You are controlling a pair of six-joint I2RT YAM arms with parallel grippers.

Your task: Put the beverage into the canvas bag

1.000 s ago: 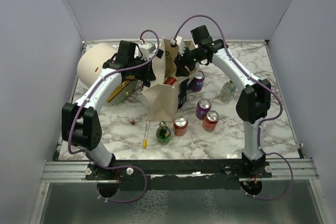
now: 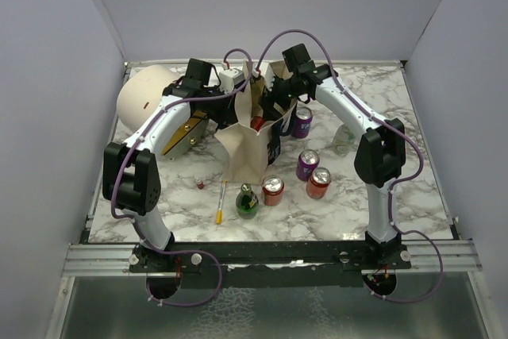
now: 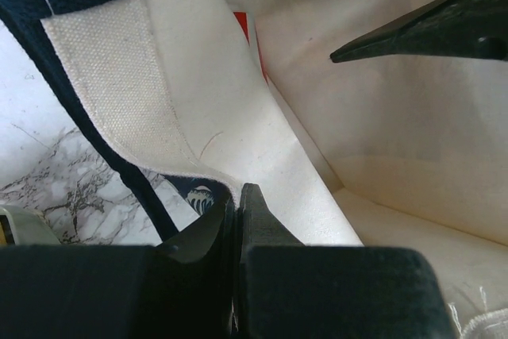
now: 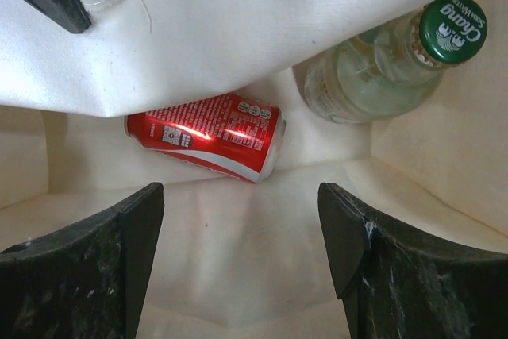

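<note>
The canvas bag (image 2: 242,156) stands open in the middle of the top view, both grippers at its top. My left gripper is shut at the bag's fabric edge. My right gripper is open inside the bag, above a red can (image 4: 202,132) lying on its side and a bottle with a green cap (image 4: 365,77). Several other cans, such as a purple can (image 2: 308,166) and a red can (image 2: 272,190), stand outside the bag.
A green bottle (image 2: 247,200) and another red can (image 2: 317,182) stand in front of the bag. A glass bottle (image 2: 344,139) is at the right, a cream-coloured rounded case (image 2: 139,97) at back left. The front right of the table is clear.
Both arms have moved slightly: the right gripper a little left and down into the bag, the left arm slightly to the right. The objects on the table have not moved.
</note>
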